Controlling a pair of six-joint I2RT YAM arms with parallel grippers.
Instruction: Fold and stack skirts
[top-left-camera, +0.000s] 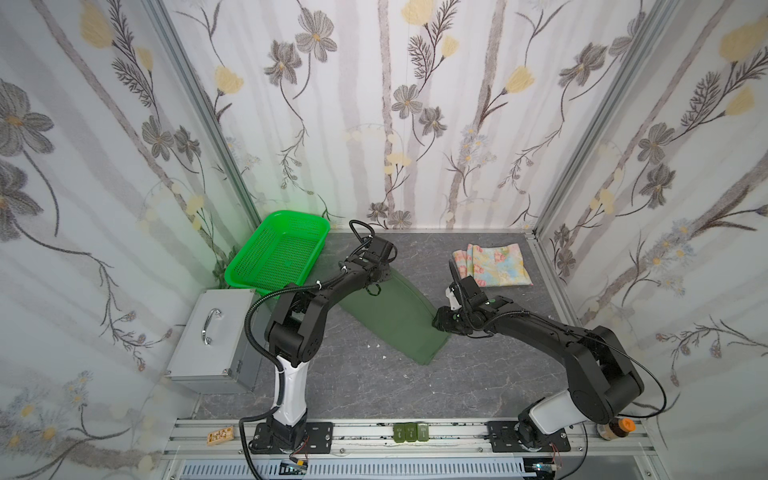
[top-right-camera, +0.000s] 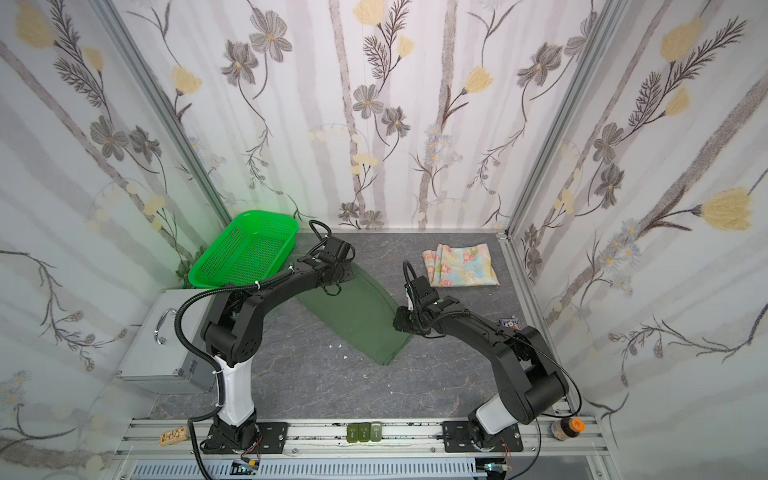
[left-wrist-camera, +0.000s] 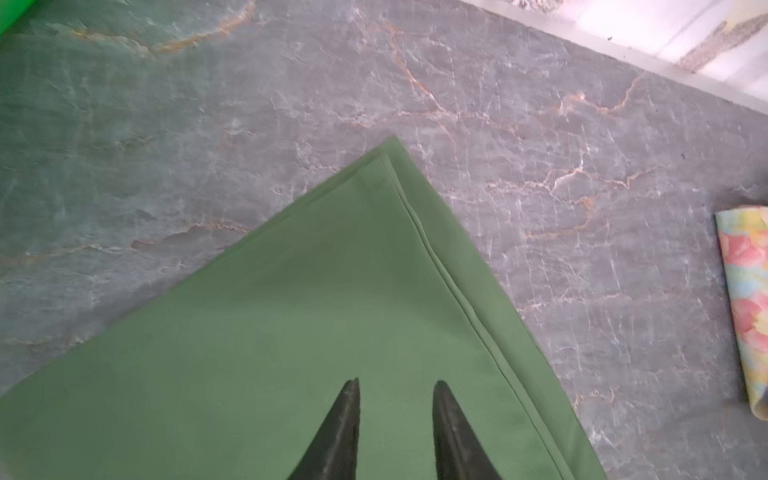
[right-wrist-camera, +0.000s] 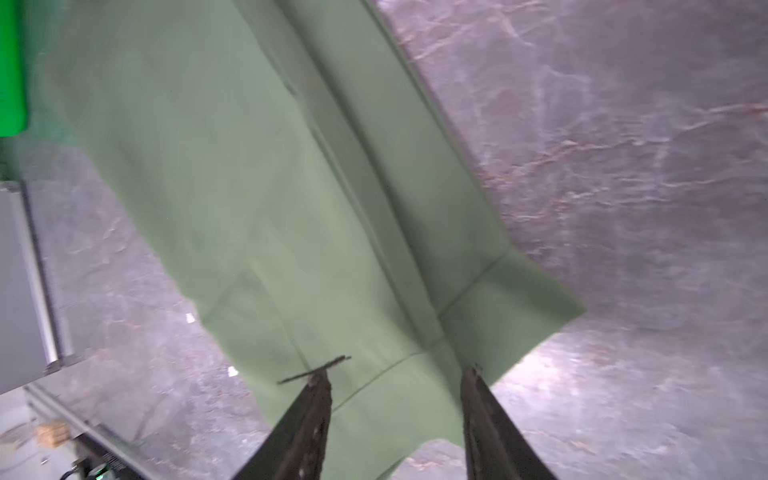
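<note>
A dark green skirt (top-left-camera: 404, 320), folded into a long strip, lies slantwise on the table between the two arms. My left gripper hovers over its far-left end, fingers parted with no cloth between them; the folded edge runs beside it in the left wrist view. Over the near-right end stands my right gripper, open, its fingers apart above the skirt (right-wrist-camera: 264, 200). In the right wrist view the upper layer falls short of the lower one along one side. A floral skirt (top-left-camera: 492, 265), folded flat, rests at the back right.
An empty green basket (top-left-camera: 316, 249) stands at the back left, with a grey metal box (top-left-camera: 209, 332) in front of it. Bare table (top-left-camera: 360, 392) shows along the front and at the right.
</note>
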